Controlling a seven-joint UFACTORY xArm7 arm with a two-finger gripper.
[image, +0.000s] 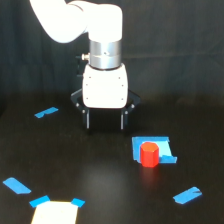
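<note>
My gripper (106, 122) hangs above the dark table at the upper middle of the camera view. Its two thin dark fingers point down and stand well apart, with nothing visible between them. To the right and nearer the camera, a red block (149, 155) rests on a square marked in blue tape (166, 157). A clear gap separates the gripper from the block.
A pale, yellowish-white object (55, 213) is cut off by the bottom edge at the left, with bits of blue tape at its corners. Other blue tape strips lie at the left (16, 186) and lower right (187, 195). The table's middle is bare.
</note>
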